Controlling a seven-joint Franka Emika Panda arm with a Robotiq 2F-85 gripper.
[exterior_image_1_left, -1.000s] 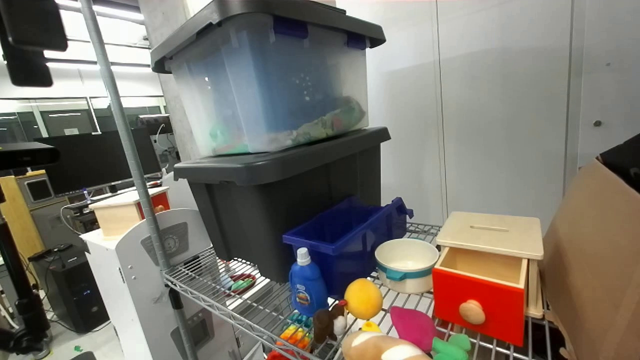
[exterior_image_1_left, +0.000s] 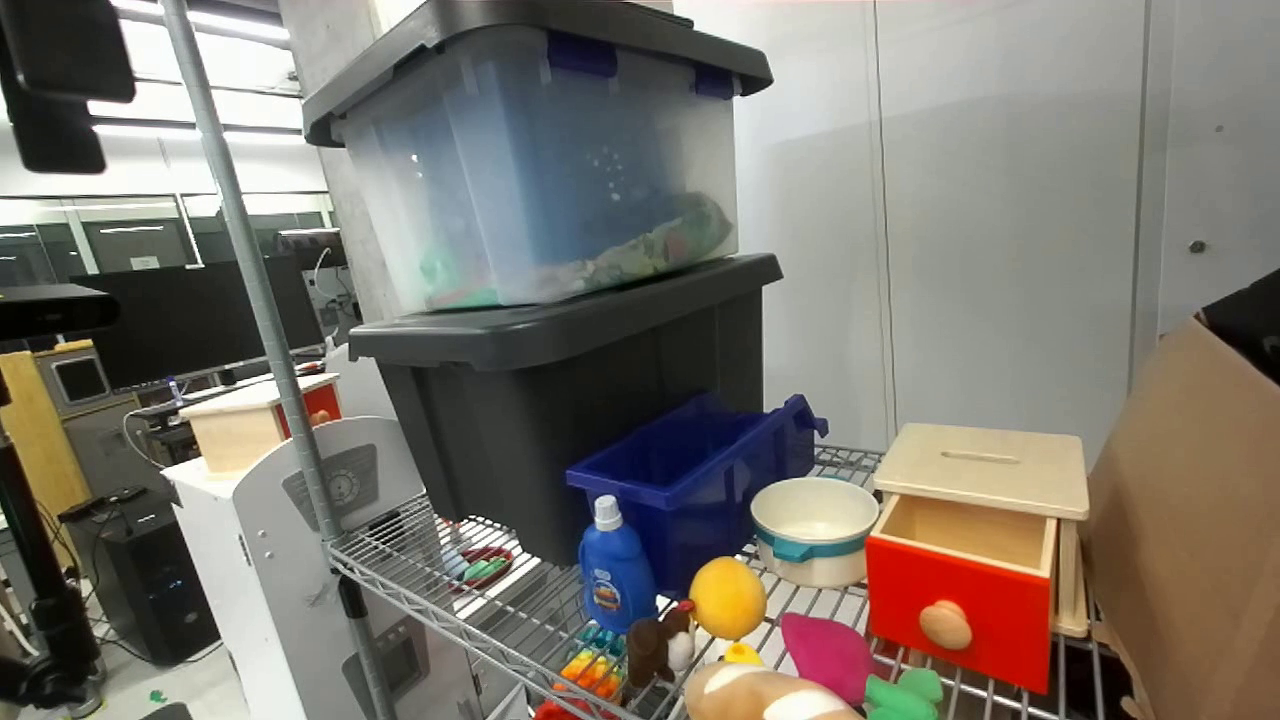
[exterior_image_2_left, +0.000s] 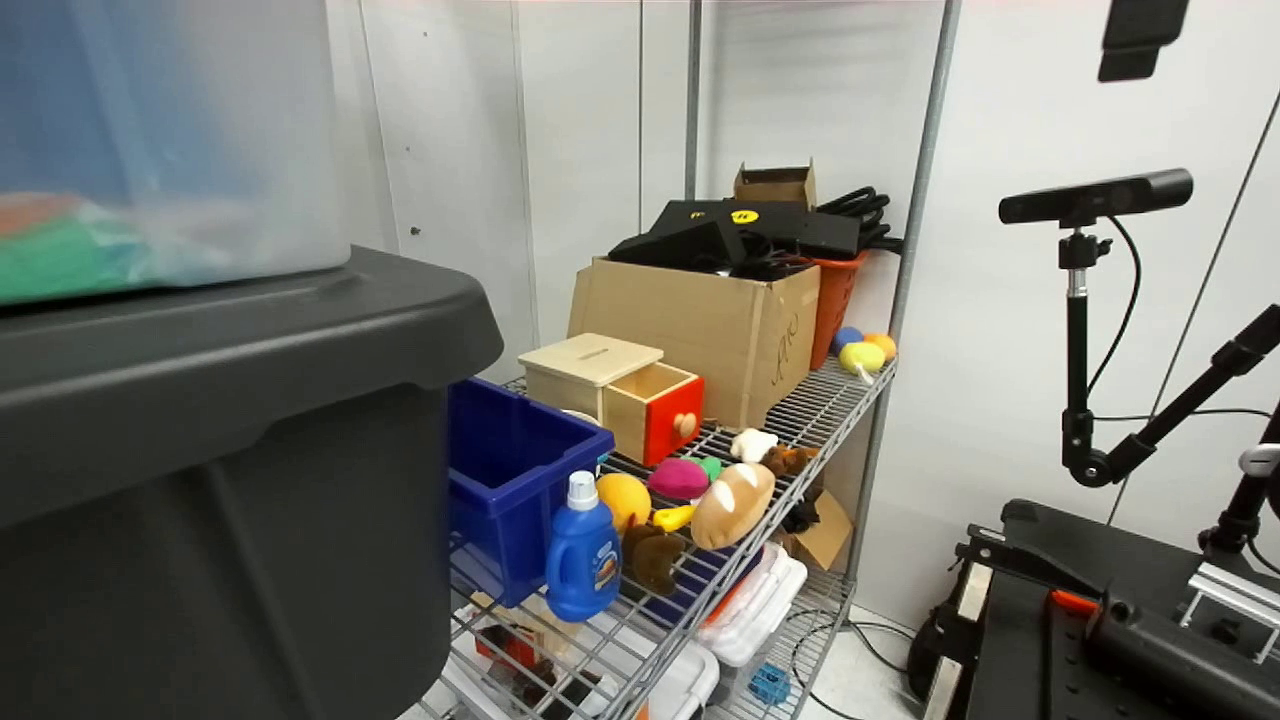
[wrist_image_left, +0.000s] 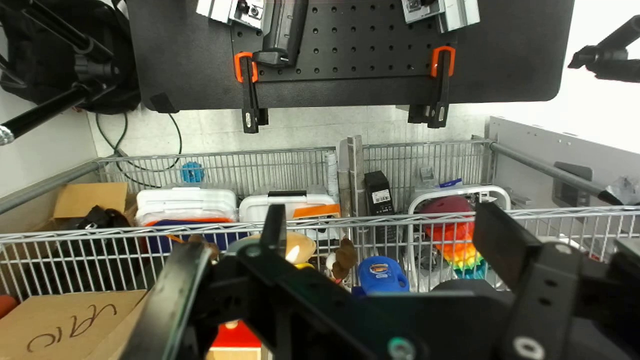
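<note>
In the wrist view my gripper stands wide open, its dark fingers (wrist_image_left: 504, 243) far apart with nothing held between them. Beyond the gap lies the wire shelf, with a blue detergent bottle (wrist_image_left: 379, 273) and a small brown plush toy (wrist_image_left: 345, 257). Both exterior views show the gripper. On the shelf are a wooden box with an open red-fronted drawer (exterior_image_1_left: 960, 600), a white and teal pot (exterior_image_1_left: 816, 528), an empty-looking blue bin (exterior_image_1_left: 672, 480), a yellow-orange ball (exterior_image_1_left: 728, 598), a toy bread loaf (exterior_image_2_left: 733, 505) and a magenta toy (exterior_image_2_left: 679, 479).
A dark lidded tote (exterior_image_1_left: 576, 408) bears a clear tote (exterior_image_1_left: 540, 168) beside the blue bin. A cardboard box (exterior_image_2_left: 684, 336) borders the drawer box on the other side. Bare wire shows along the shelf's front edge (exterior_image_1_left: 456, 630).
</note>
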